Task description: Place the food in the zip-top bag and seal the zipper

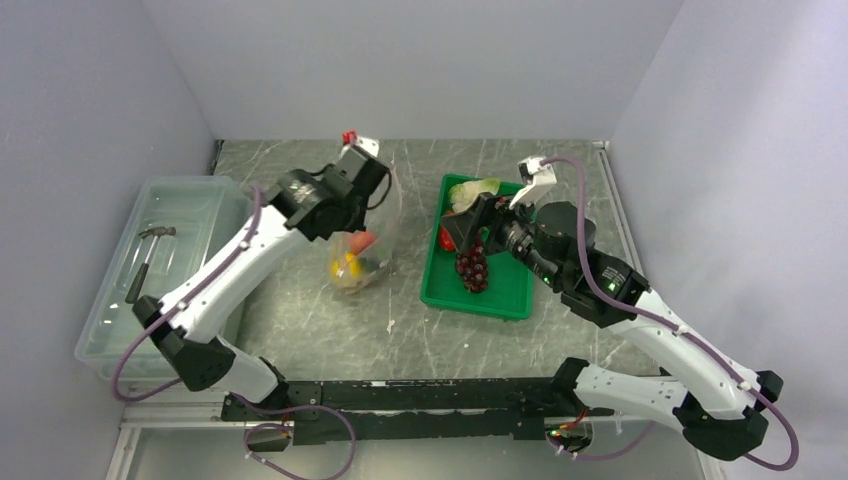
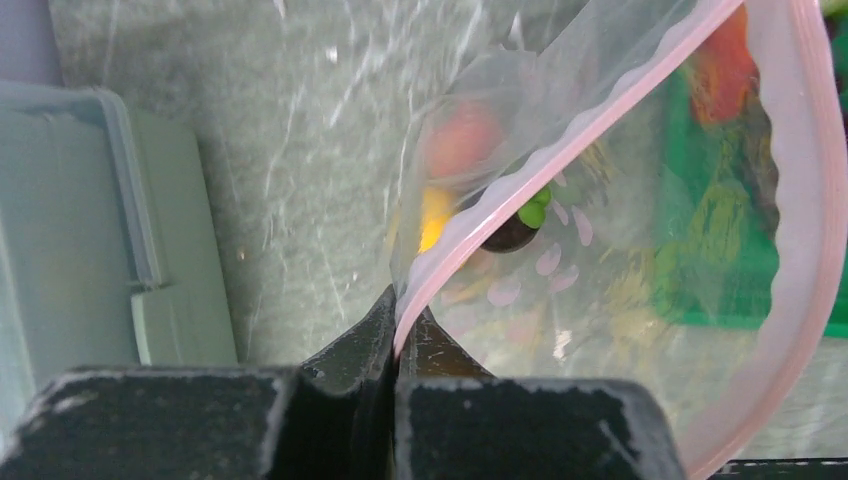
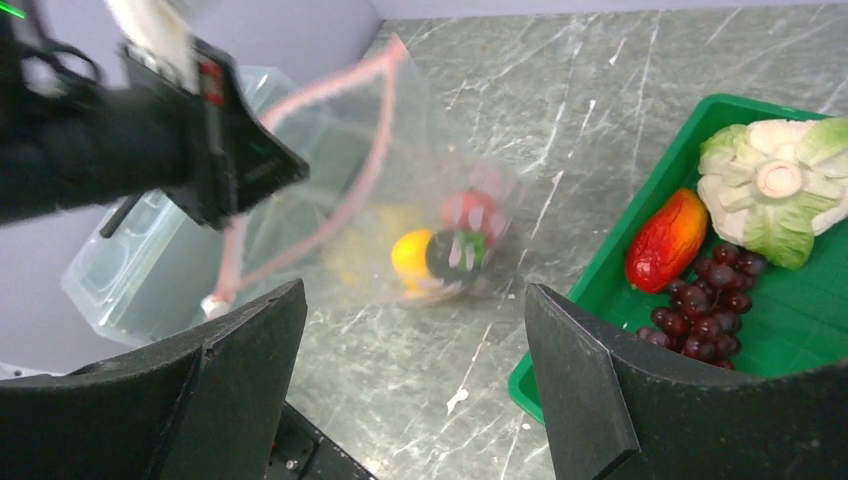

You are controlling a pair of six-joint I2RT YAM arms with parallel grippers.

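A clear zip top bag (image 3: 420,150) with a pink zipper edge (image 2: 560,150) hangs from my left gripper, which is shut on its rim. The bag's mouth gapes. Inside it lie a red-pink food (image 2: 466,138), a yellow food (image 3: 411,252) and a dark food with a green top (image 2: 511,232). My right gripper is open and empty, above the green tray's left part. In that tray (image 1: 508,306) are dark red grapes (image 1: 472,268), a red-orange fruit (image 3: 666,240) and a pale green cauliflower-like vegetable (image 3: 778,185).
A clear plastic bin (image 1: 107,330) holding a hammer (image 1: 150,255) stands at the left. Bare marbled tabletop (image 1: 400,345) lies in front of the bag and tray.
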